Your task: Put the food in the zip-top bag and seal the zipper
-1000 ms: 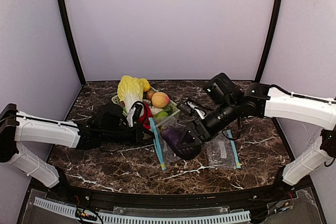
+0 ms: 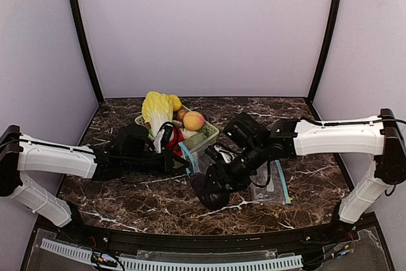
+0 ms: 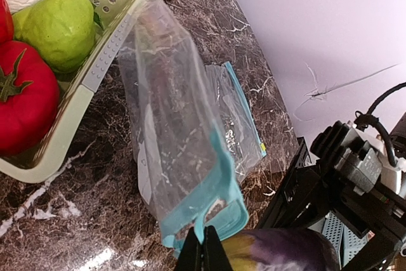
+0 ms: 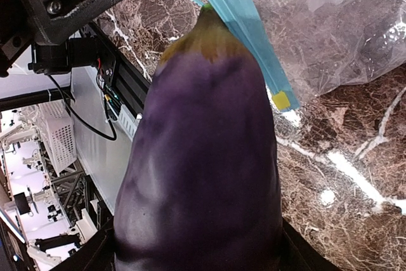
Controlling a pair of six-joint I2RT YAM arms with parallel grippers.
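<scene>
A purple eggplant [image 4: 203, 144] is held by my right gripper, its stem end pointing at the bag's mouth. The clear zip bag [image 3: 171, 106] has a light-blue zipper strip [image 3: 222, 176] that gapes in the left wrist view. My left gripper is shut at the strip's edge, the thin film pinched at its tips. From above, the eggplant [image 2: 208, 191] sits below and in front of the right gripper [image 2: 219, 176], beside the strip [image 2: 188, 157]; the left gripper [image 2: 181, 160] is just left of it. The eggplant's stem tip touches or nearly touches the strip.
A pale basket [image 2: 206, 136] behind the grippers holds cabbage, a peach, a tomato [image 3: 25, 96] and a green pepper [image 3: 60, 30]. A second zip bag [image 2: 269, 185] lies flat to the right. The marble table's front left is clear.
My right arm has moved left and toward the front, and the eggplant has shifted slightly left and nearer the front edge. The left arm looks unmoved.
</scene>
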